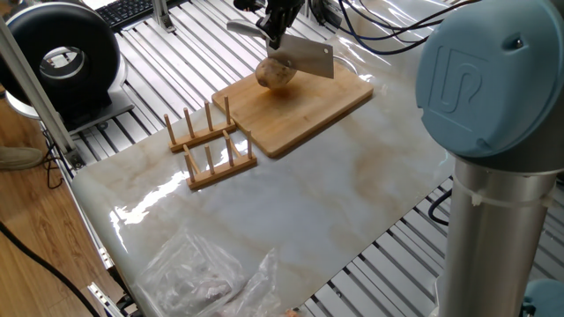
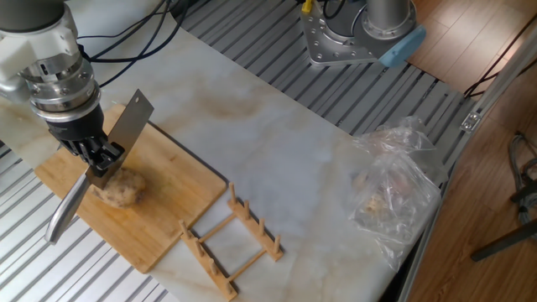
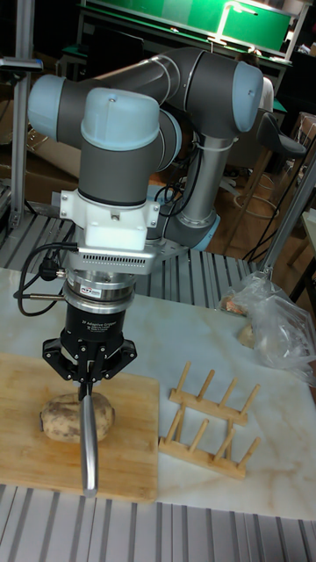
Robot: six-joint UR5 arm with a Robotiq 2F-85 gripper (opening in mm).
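My gripper [image 2: 104, 168] is shut on a metal cleaver, near where its handle [image 2: 67, 210] meets the blade [image 2: 131, 122]. In exterior view 1 the broad blade [image 1: 307, 58] stands on edge, right beside and partly in front of a brown potato [image 1: 274, 74]. The potato [image 3: 66, 419] rests on a wooden cutting board [image 3: 131, 459]. Seen in exterior view 3, the cleaver handle [image 3: 89, 445] points toward the camera and the potato lies to its left. Whether the blade's edge touches or enters the potato cannot be told.
A wooden peg rack [image 1: 211, 155] stands close beside the board. Clear plastic bags [image 2: 394, 189] with things inside lie near the table's far end. Between bags and board the marbled table top [image 1: 308, 202] is mostly bare. Cables hang near the arm.
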